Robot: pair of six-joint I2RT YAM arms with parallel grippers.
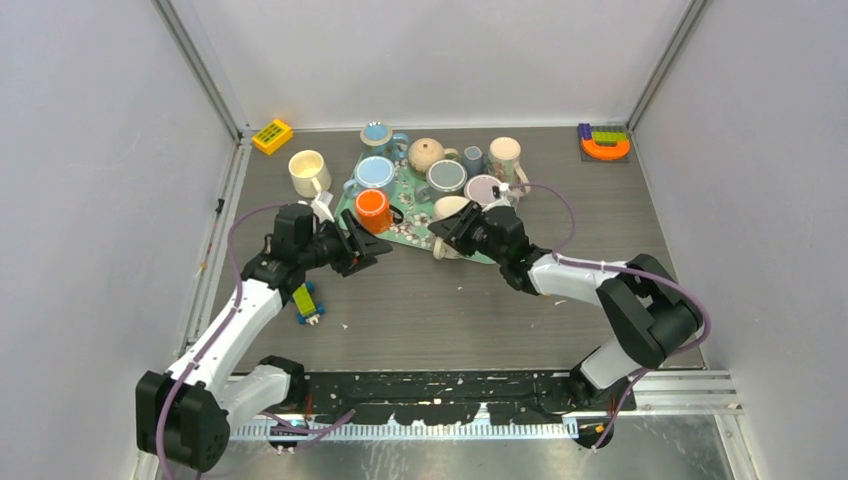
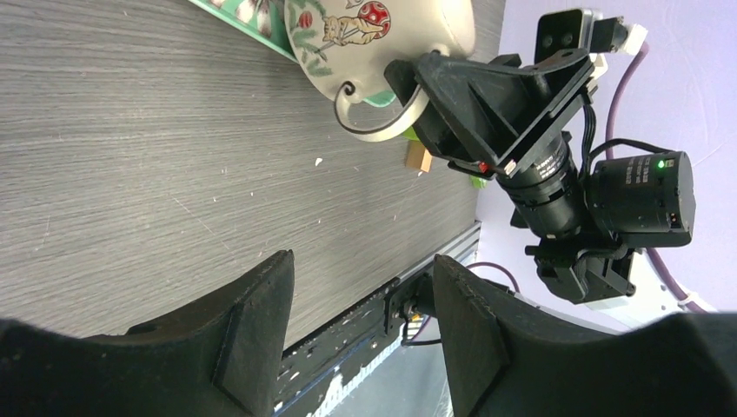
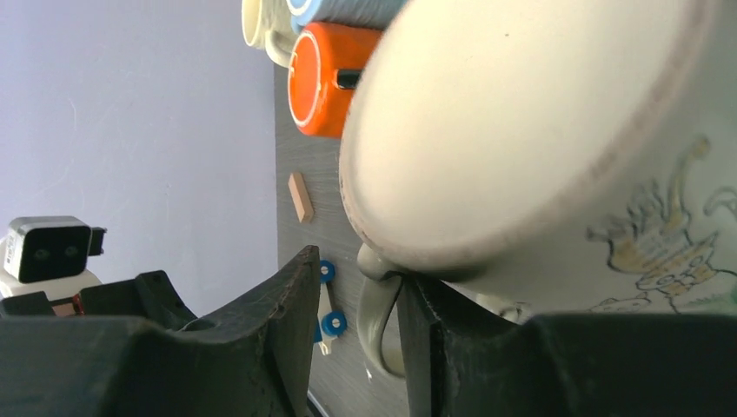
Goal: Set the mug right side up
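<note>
A cream mug with a painted figure (image 2: pixel 365 30) hangs at the front right of the green tray (image 1: pixel 410 228), its handle (image 2: pixel 378 130) toward the table's front. My right gripper (image 1: pixel 452 228) is at that handle; in the right wrist view its fingers are on either side of the handle, close beside the mug's body (image 3: pixel 530 113). Whether they grip it is hard to tell. My left gripper stands open and empty over the table, left of the mug.
Upturned mugs, including an orange one (image 1: pixel 372 210), crowd the tray. A cream mug (image 1: pixel 308 170) stands left of it. A toy car (image 1: pixel 306 305) lies beside my left arm. The front middle table is clear.
</note>
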